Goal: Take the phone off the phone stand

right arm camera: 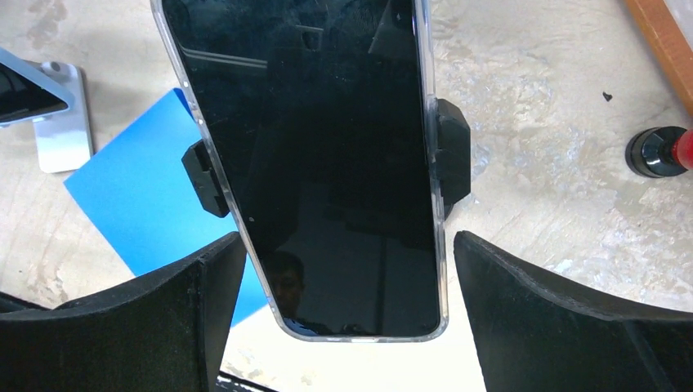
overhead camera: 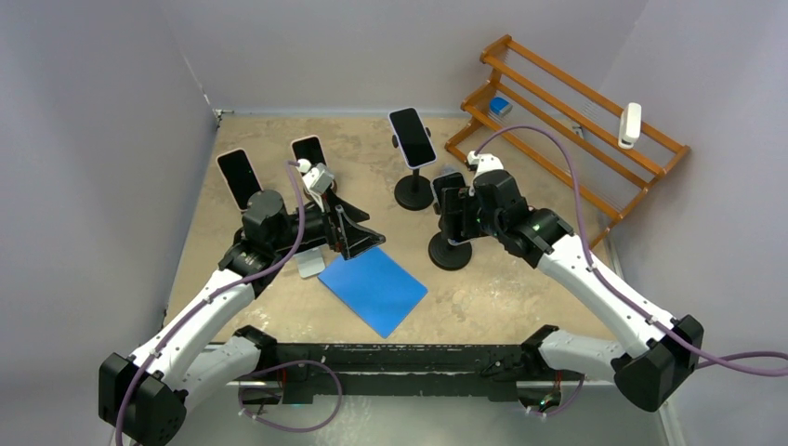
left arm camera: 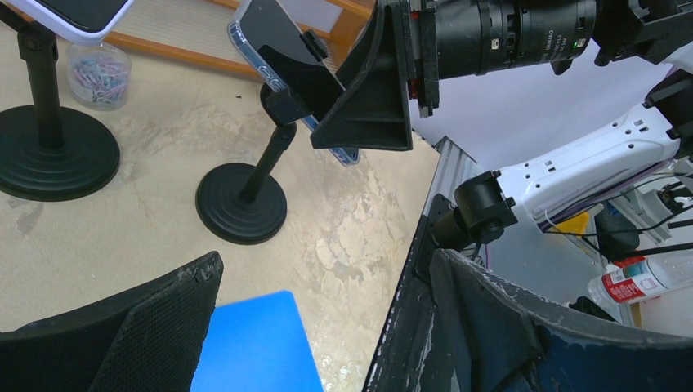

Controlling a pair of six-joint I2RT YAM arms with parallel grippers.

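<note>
A dark-screened phone [right arm camera: 327, 180] in a clear case sits in a black stand, whose side clamps [right arm camera: 452, 151] grip both its edges. The stand's round base [overhead camera: 450, 252] rests on the table. My right gripper is open, its fingers on either side of the phone's lower end. Small gaps show between the fingers and the case. From above, this gripper covers most of the phone. My left gripper hangs open over the blue sheet [overhead camera: 374, 290], nothing between its fingers.
Another phone [overhead camera: 412, 137] stands in a black stand behind. Two more phones, one [overhead camera: 239, 177] at the left, are upright near the left arm. A clear tub of clips [left arm camera: 99, 76] and a wooden rack [overhead camera: 567, 121] lie beyond. The front right table is clear.
</note>
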